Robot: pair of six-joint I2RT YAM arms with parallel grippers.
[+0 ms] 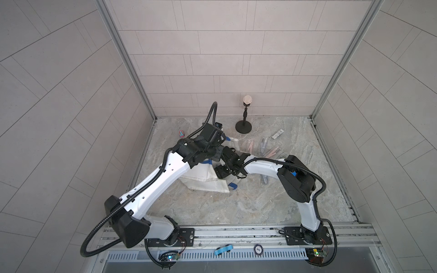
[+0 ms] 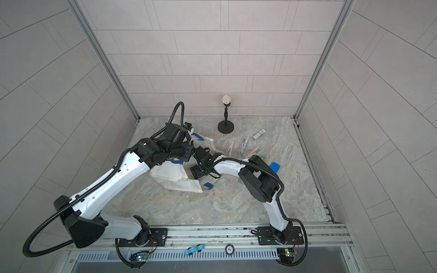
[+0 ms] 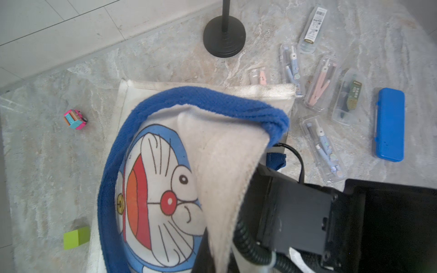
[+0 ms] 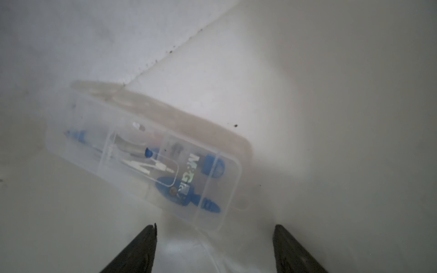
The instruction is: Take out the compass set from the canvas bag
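Note:
The white canvas bag (image 1: pixel 200 182) lies mid-table under both arms; its blue trim and cartoon face fill the left wrist view (image 3: pixel 168 195). My left gripper (image 2: pixel 186 150) is at the bag's raised flap, mostly hidden; whether it is shut is not visible here. Inside the bag, a clear case with blue compass pieces (image 4: pixel 136 150) lies on white fabric, just beyond the fingertips of my right gripper, which stands open with nothing between them.
A black stand (image 1: pixel 243 125) is at the back. Clear stationery cases (image 3: pixel 321 84) and a blue box (image 3: pixel 389 122) lie right of the bag; a green block (image 3: pixel 76 237) lies left. The front table is clear.

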